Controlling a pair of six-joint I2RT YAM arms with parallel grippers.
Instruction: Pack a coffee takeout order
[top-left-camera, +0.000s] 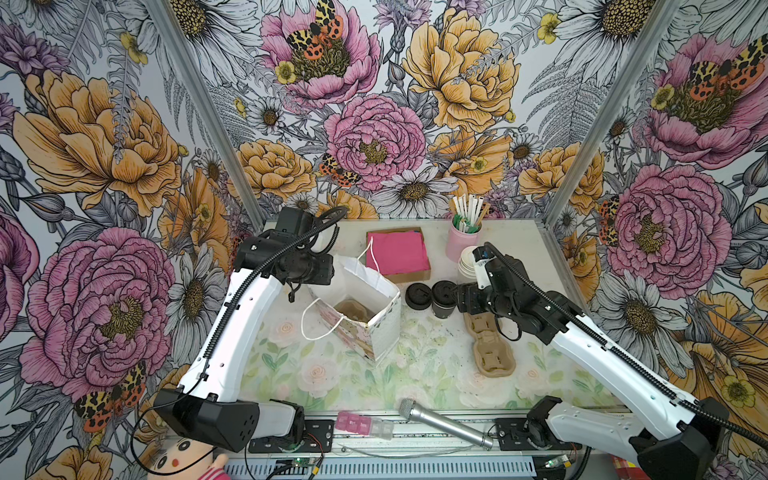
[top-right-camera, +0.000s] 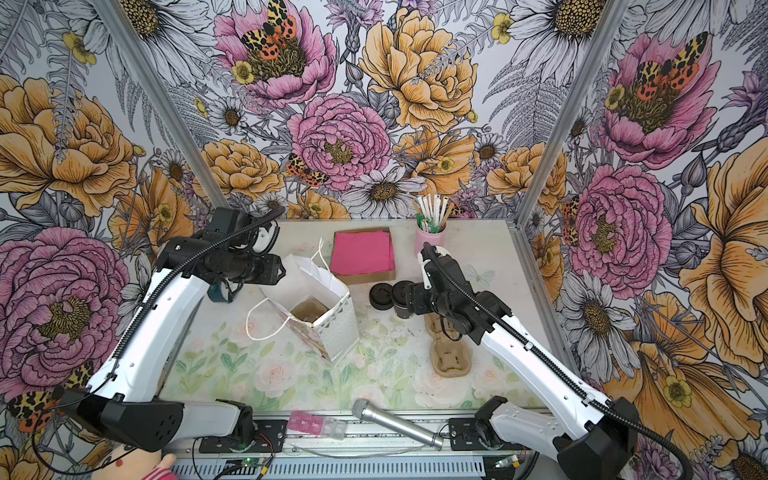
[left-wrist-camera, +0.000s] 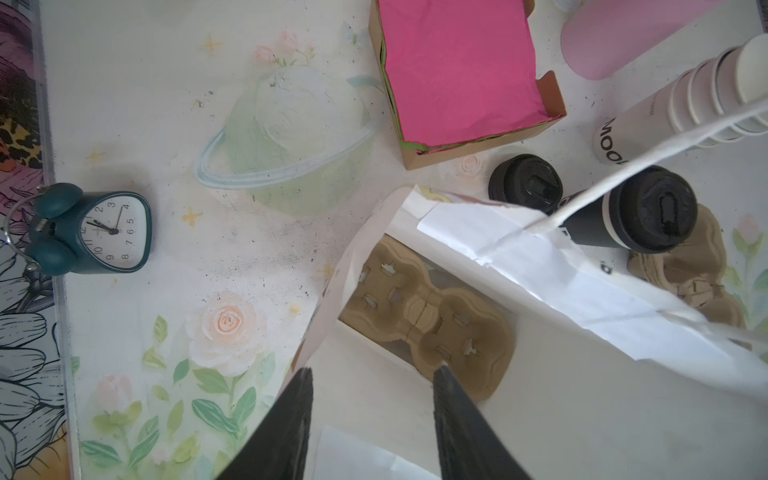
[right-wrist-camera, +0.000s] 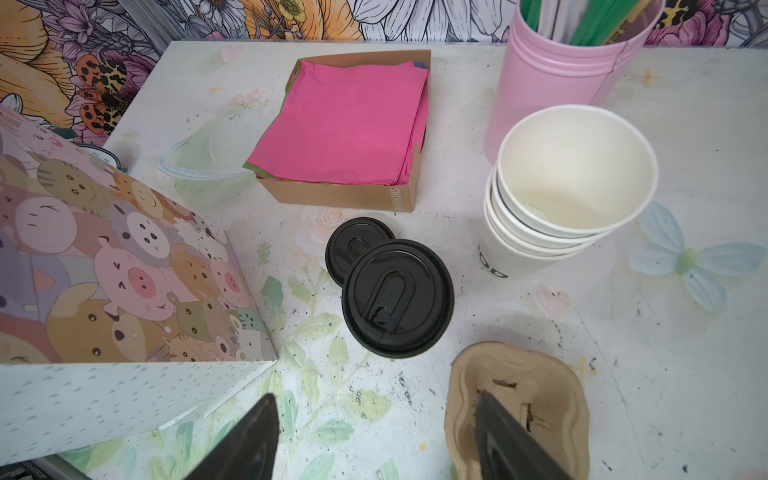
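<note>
A white paper bag (top-left-camera: 376, 320) with an animal print stands upright and open, and a brown cup carrier (left-wrist-camera: 424, 312) lies inside at its bottom. Over the bag's mouth, my left gripper is part open with nothing between its fingers. A black-lidded cup and loose black lids (right-wrist-camera: 397, 298) stand close together to the right of the bag. A second cup carrier (top-left-camera: 492, 352) lies on the table beside them. My right gripper is part open and empty, near the lidded cup and above the table. Nested white cups (right-wrist-camera: 576, 176) stand behind the second carrier.
A cardboard box of pink napkins (right-wrist-camera: 348, 120) sits at the back. Beside it is a pink holder (right-wrist-camera: 552, 68) with stirrers. A teal alarm clock (left-wrist-camera: 96, 228) stands at the left. A microphone (top-left-camera: 444, 421) lies at the front edge. Table space in front is clear.
</note>
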